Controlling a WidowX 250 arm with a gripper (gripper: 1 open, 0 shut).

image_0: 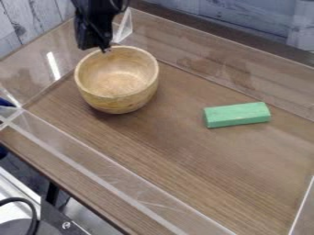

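Observation:
My black gripper [94, 40] is at the upper left, just above the back rim of a round wooden bowl [117, 92]; whether its fingers hold anything is too dark to tell, and nothing clearly shows between them. The bowl stands upright and looks empty. A green rectangular block [237, 115] lies on the table to the right.
The wooden table [196, 174] is mostly clear in the middle and front. A clear object [121, 32] is partly hidden behind the gripper. A dark cable [28, 204] is at the lower left, and a blue item at the left edge.

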